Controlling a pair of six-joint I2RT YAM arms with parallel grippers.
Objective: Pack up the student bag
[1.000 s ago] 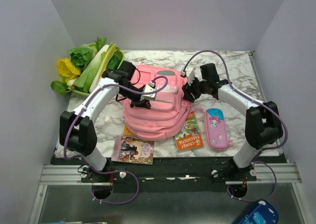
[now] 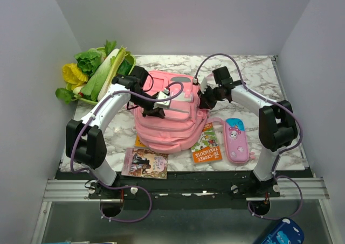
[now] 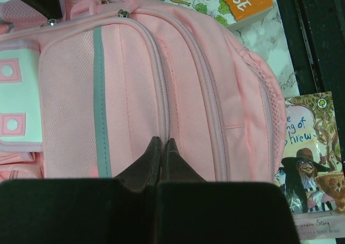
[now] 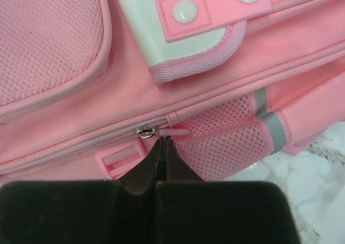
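Note:
The pink backpack (image 2: 170,128) lies flat in the middle of the table, and no opening shows in it. Over its front, my left gripper is shut at a curved zipper seam; nothing shows between its fingers. My right gripper is shut at the bag's side, its tips just below the zipper pull (image 4: 175,132), with nothing visible between them. An orange book (image 2: 206,150) lies partly under the bag's edge. A picture book (image 2: 144,163) is in front of the bag, and a pink pencil case (image 2: 235,140) to its right.
A green basket of vegetables (image 2: 97,71) stands at the back left. The yellow corner of another book (image 2: 139,141) shows beside the bag. Bare marble table (image 2: 259,74) is free at the back right; dark rails run along the front edge.
My right arm has shifted a little to the left, and its gripper has closed at the bag's side. The left arm, bag, books and pencil case have stayed put.

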